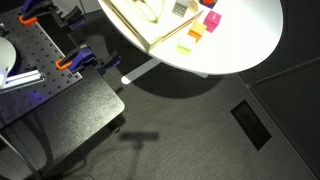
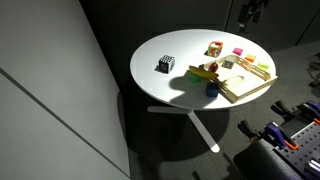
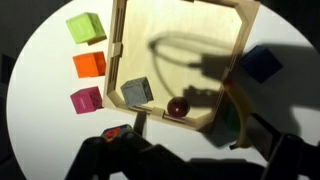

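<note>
My gripper is open above the table, its dark fingers spread wide along the bottom of the wrist view with nothing held between them. In exterior view 2 the gripper [image 2: 249,21] hangs at the top, over the far side of the table. A shallow wooden tray [image 3: 117,48] lies below it. At the tray's far edge are a grey cube [image 3: 136,92] and a dark red ball [image 3: 178,107]. Right of the tray sit a green cube [image 3: 85,28], an orange cube [image 3: 89,65] and a pink cube [image 3: 86,100].
A dark blue cube [image 3: 261,64] stands left of the tray, near a curved yellow object [image 2: 204,73]. A black-and-white cube [image 2: 166,63] and a red-green item [image 2: 215,48] rest on the round white table [image 2: 150,87]. The table's left side is mostly clear.
</note>
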